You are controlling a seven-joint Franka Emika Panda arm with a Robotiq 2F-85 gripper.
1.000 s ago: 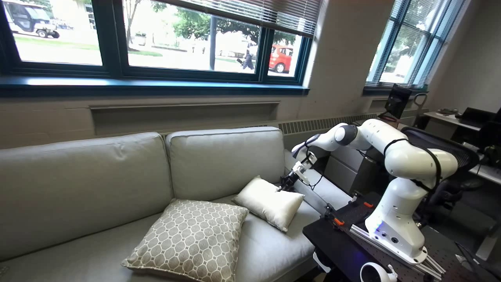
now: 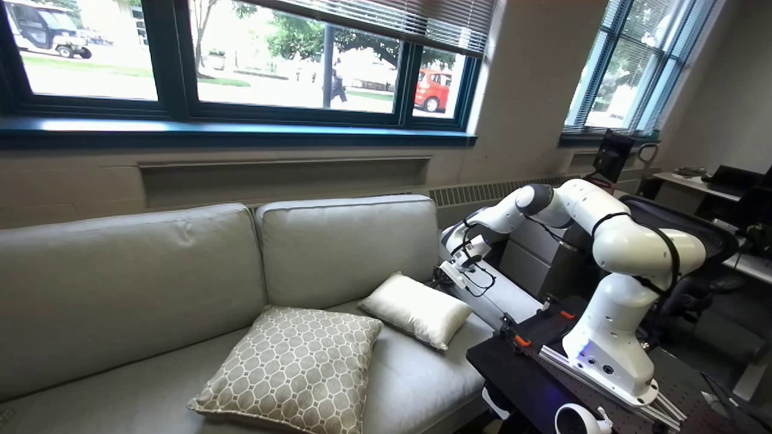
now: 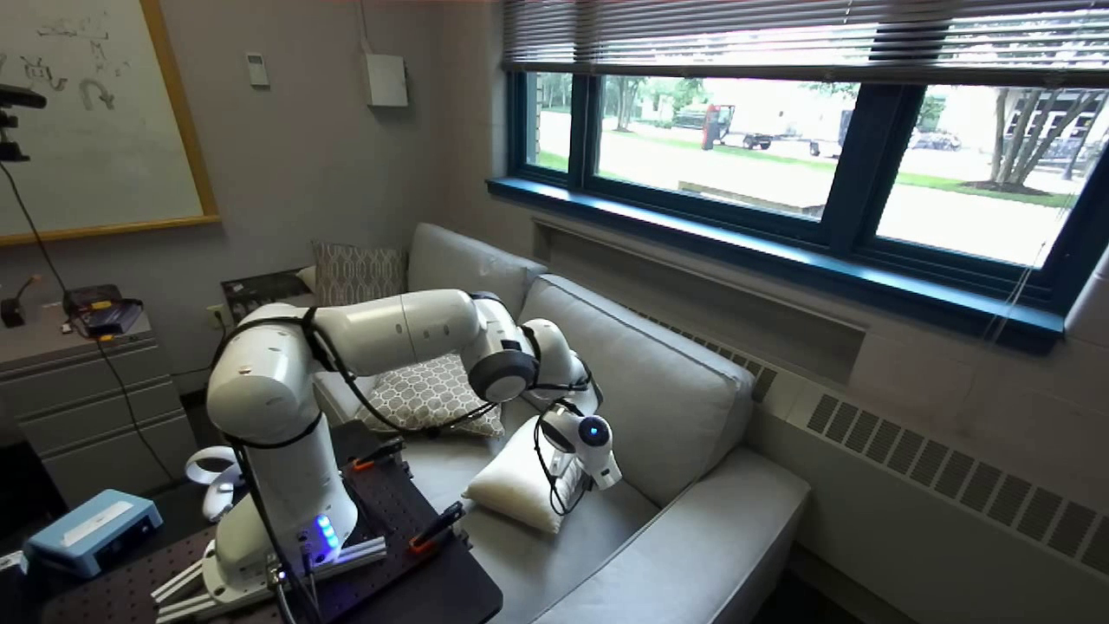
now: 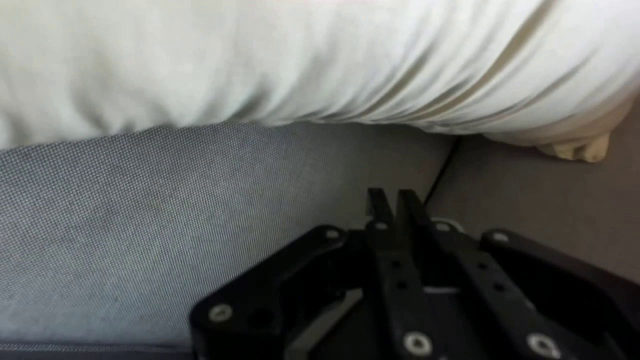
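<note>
A white pillow [image 2: 417, 310] lies on the sofa's seat, close to its right-hand arm. In the wrist view the same pillow [image 4: 288, 60] fills the top, wrinkled along its lower edge. My gripper is below that edge in the picture, apart from the cloth. Its black fingers are nearly together, and nothing shows between their tips. From the first exterior view, the gripper [image 2: 439, 278] is down beyond the pillow, between it and the sofa arm, and mostly hidden. The second exterior view has the wrist over the pillow's far right side, the fingers out of sight.
A patterned cushion [image 2: 297, 369] rests left of the white pillow. The sofa back [image 2: 351, 249] rises behind, and the sofa arm [image 3: 686, 551] stands close beside my gripper. Open seat lies in front of the white pillow.
The gripper has gone from over the pillow's upper right edge to lower down behind it, and the wrist has tilted. The pillow's right end has shifted slightly.
</note>
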